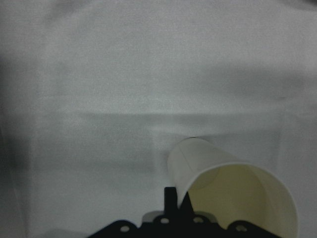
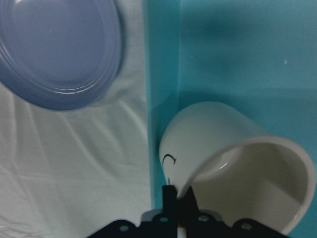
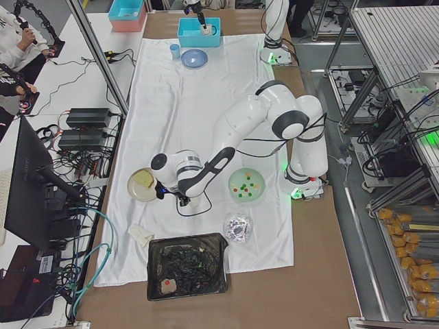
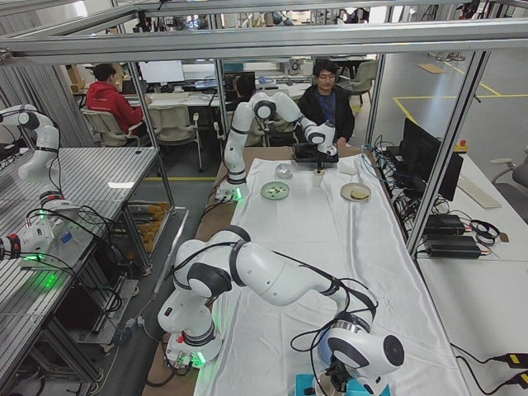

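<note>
In the left wrist view my left gripper is shut on the rim of a white paper cup (image 1: 242, 198) above the white cloth (image 1: 99, 74). In the camera left view that arm is beside a beige plate (image 3: 137, 192) with a yellow sponge (image 3: 143, 178). My right gripper is shut on the rim of a white mug (image 2: 213, 124) with black markings, over the blue bin (image 2: 228, 44). A blue plate (image 2: 57, 49) lies beside that bin. Whether the mug touches the bin's floor I cannot tell.
A green plate (image 3: 246, 195) with small coloured pieces, a crumpled silver item (image 3: 237, 227), a white cloth piece (image 3: 140, 234) and a black-lined tray (image 3: 185, 267) surround the left arm. A blue cup (image 3: 175, 51) stands near the blue plate. The cloth's middle is clear.
</note>
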